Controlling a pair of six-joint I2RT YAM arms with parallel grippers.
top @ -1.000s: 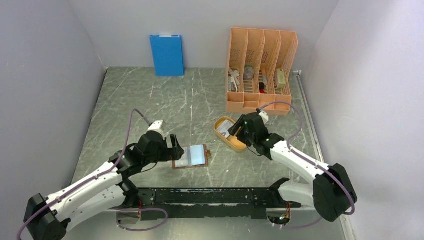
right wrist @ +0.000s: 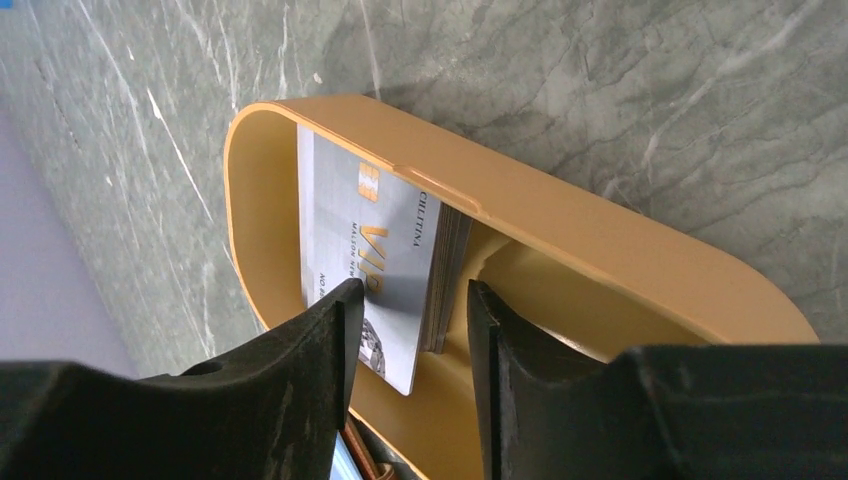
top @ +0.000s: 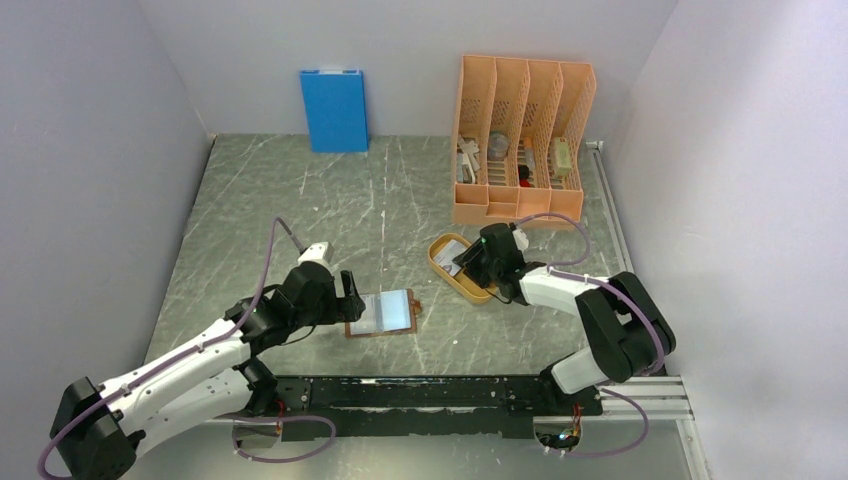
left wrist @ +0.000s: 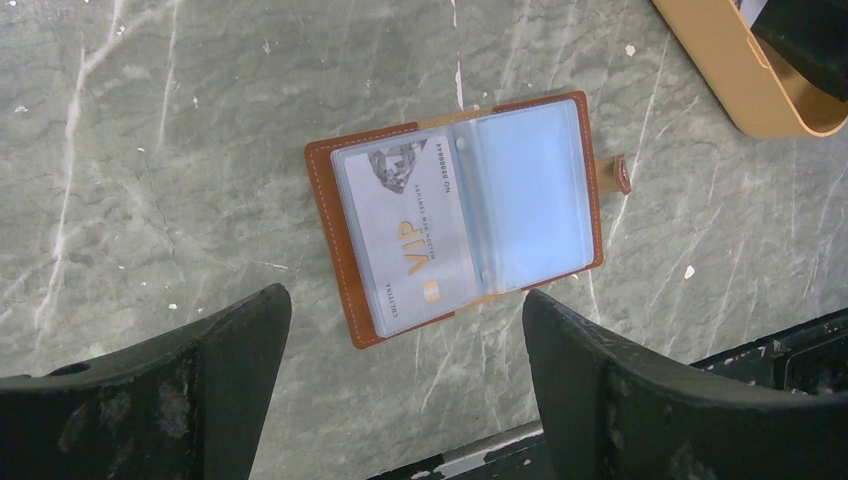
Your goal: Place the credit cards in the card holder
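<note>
A stack of silver VIP credit cards lies in a tan oval tray. My right gripper is down in the tray, part open, its fingertips at the stack's near edge, one over the top card. The open brown card holder lies on the table with a VIP card in its left clear sleeve; its right sleeve shows pale blue. My left gripper stands open just above and left of the holder, nothing between its fingers.
A peach organizer with assorted items stands at the back right, a blue board at the back wall. The middle and back left of the table are clear. The front edge has a dark rail.
The right arm has moved lower into the tray, its elbow shifting inward. The left arm is almost unchanged.
</note>
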